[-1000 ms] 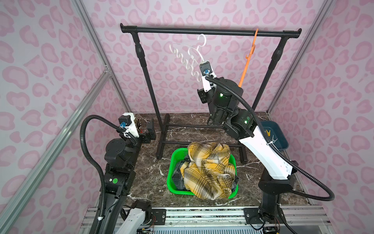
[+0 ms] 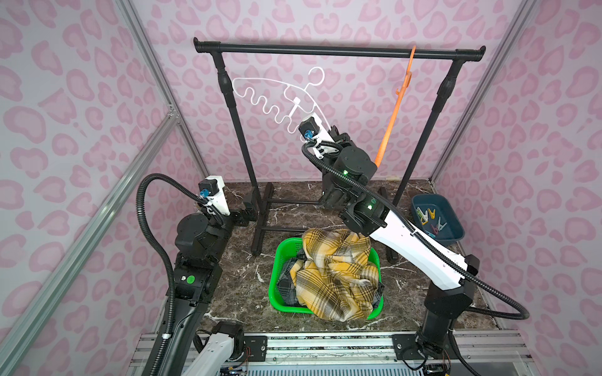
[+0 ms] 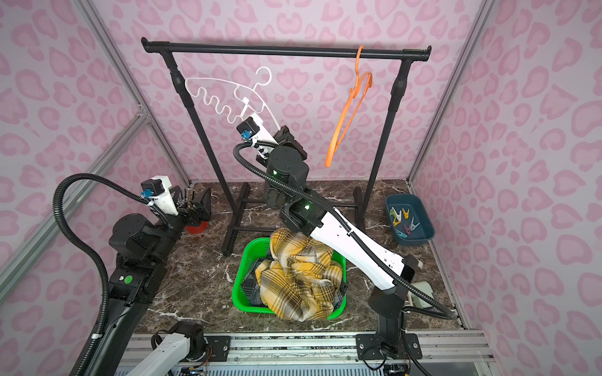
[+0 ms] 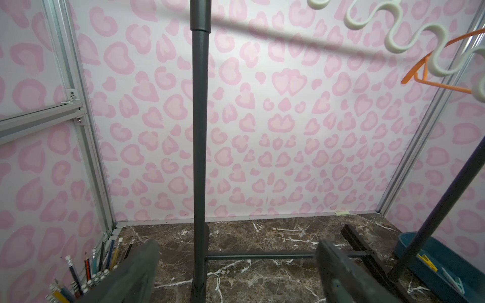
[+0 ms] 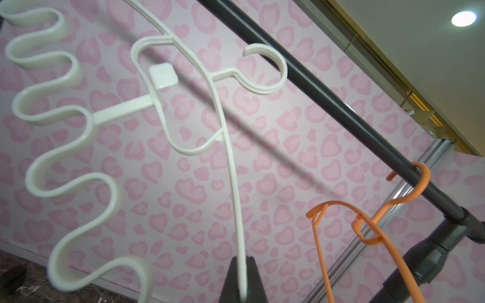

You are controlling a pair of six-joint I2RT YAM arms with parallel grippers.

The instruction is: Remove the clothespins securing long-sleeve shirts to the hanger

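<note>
The white hanger (image 5: 222, 121), with its wavy lower bar, carries no shirt. My right gripper is shut on its thin arm, which runs between the dark fingers. In the top left view the hook (image 2: 316, 76) appears below the black rail (image 2: 338, 50), apart from it. My left gripper stands open low at the left, nothing between its blurred fingers. Several clothespins (image 3: 407, 222) lie in the dark blue bin (image 3: 428, 232) at the right. A yellow plaid shirt (image 2: 335, 269) lies heaped in the green basket (image 2: 274, 288), over dark cloth.
An orange hanger (image 2: 392, 119) hangs on the rail's right part. The rack's left post (image 2: 241, 138) stands close to my left gripper. Pencils (image 4: 88, 270) stand at the left, by a red cup (image 3: 196, 227). Marble floor is free between basket and bin.
The right arm has turned the white hanger and brought it lower and leftward, away from the rail. The left arm shifted slightly right.
</note>
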